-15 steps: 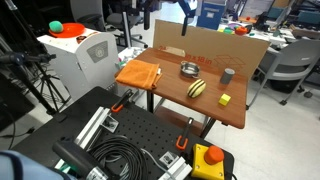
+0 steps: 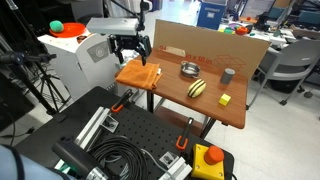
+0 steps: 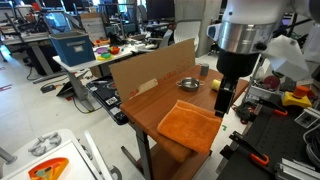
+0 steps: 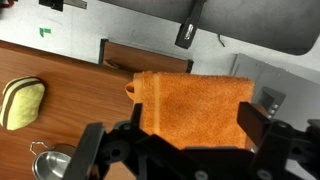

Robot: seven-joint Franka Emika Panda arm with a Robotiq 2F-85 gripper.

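Observation:
An orange cloth (image 2: pixel 139 73) lies on the left end of the wooden table, its near edge hanging over the side, as the second exterior view shows with the cloth (image 3: pixel 190 127). Just above it hovers my gripper (image 2: pixel 130 54), pointing down with its two dark fingers spread wide. From the wrist, the cloth (image 4: pixel 195 108) fills the space between and ahead of the fingers, and the gripper stands open with a finger at each side. No contact with the cloth can be made out.
A metal pot (image 2: pixel 190 69), a striped yellow-green object (image 2: pixel 197 88), a yellow block (image 2: pixel 224 100) and a grey cup (image 2: pixel 228 75) stand farther right on the table. A cardboard panel (image 2: pixel 205 43) walls off the back. Bare wood lies between the cloth and the pot.
The arm has swung left and come down from high above the table's middle to just over the cloth. Cloth and other objects look unmoved.

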